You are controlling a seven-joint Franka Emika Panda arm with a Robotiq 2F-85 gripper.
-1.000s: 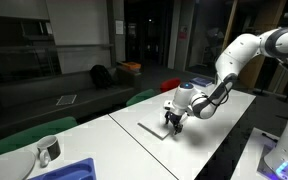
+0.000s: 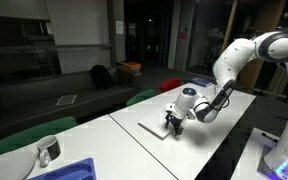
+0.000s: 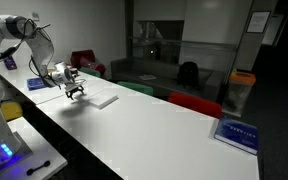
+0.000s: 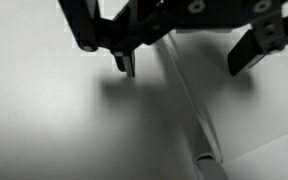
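A flat pale slab (image 2: 154, 127) lies on the white table, seen also as a thin slab (image 3: 101, 102) in exterior view 2. My gripper (image 2: 174, 123) is low over the table beside the slab's near right end. In the wrist view the gripper is open, its fingers set wide apart. The slab's long edge (image 4: 197, 100) runs through the gap between them. Whether either finger touches the slab or the table cannot be told. A small dark part shows near the slab's edge at the bottom of that view.
A mug (image 2: 49, 150), a round pale plate or tray (image 2: 9, 164) and a blue tray (image 2: 69, 171) stand at the table's left in exterior view 1. Chairs line the far edge, including a red chair (image 3: 195, 105). Much of the tabletop is bare.
The arm's links have shifted slightly, while the gripper stays low beside the slab. The slab and the other objects show no visible movement.
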